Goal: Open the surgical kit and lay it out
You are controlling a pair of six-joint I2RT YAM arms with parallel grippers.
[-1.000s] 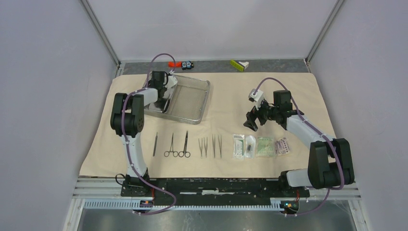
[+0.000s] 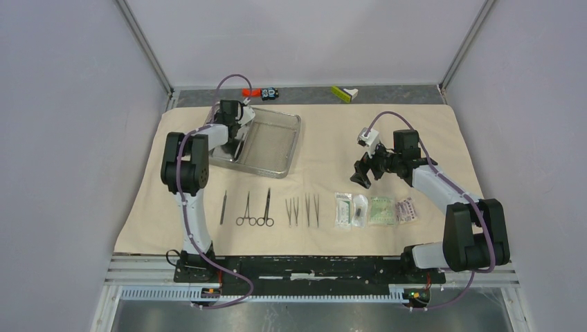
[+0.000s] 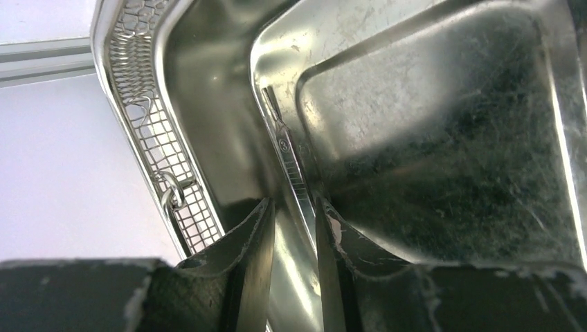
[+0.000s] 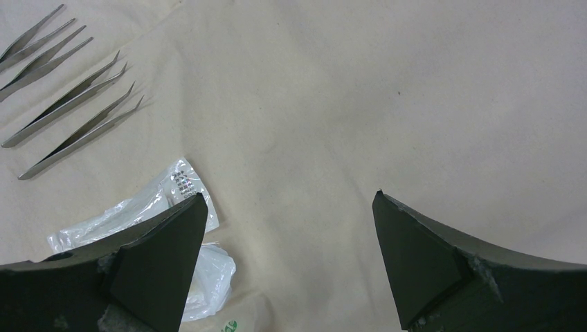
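Note:
A steel kit box (image 2: 273, 142) sits at back left, a tray section at its left side. Inside, a slim scalpel handle (image 3: 291, 162) lies along a groove. My left gripper is down over its near end, fingers part open with a narrow gap. My right gripper stands open and empty above the cloth. In front lie a thin instrument (image 2: 223, 207), scissor-like tools (image 2: 267, 207), several tweezers (image 2: 308, 211) and flat packets (image 2: 382, 211) in a row.
A red item (image 2: 250, 92), a dark item (image 2: 269, 93) and a green box (image 2: 340, 95) lie along the back strip. The cloth between box and right arm is clear.
My left arm has shifted very slightly within the box. The right arm and the laid-out things are unchanged.

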